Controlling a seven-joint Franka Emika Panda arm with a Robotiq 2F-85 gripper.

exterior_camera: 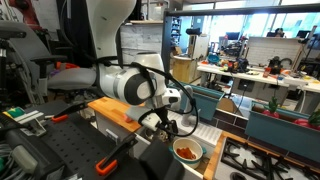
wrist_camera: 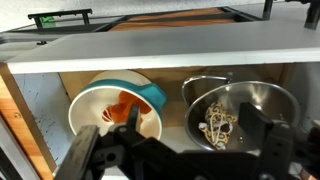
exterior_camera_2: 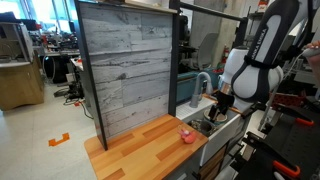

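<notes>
My gripper is open in the wrist view, its two dark fingers (wrist_camera: 121,148) set wide apart with nothing visible between them. Under the left finger is a white bowl with a teal outside (wrist_camera: 80,107), holding an orange-red item (wrist_camera: 122,106). To the right, a metal pot (wrist_camera: 200,104) contains a tan, stringy thing (wrist_camera: 217,126); the right finger covers part of the pot. In exterior view 1 the bowl (exterior_camera: 187,142) stands just right of the lowered white arm (exterior_camera: 140,88).
A pale ledge (wrist_camera: 160,48) runs behind the bowl and pot. Beside the bowl is a stove (exterior_camera: 250,160). On the wooden counter (exterior_camera_2: 140,148) lies a small pinkish-red object (exterior_camera_2: 187,135). A faucet (exterior_camera_2: 203,80) rises near the gripper.
</notes>
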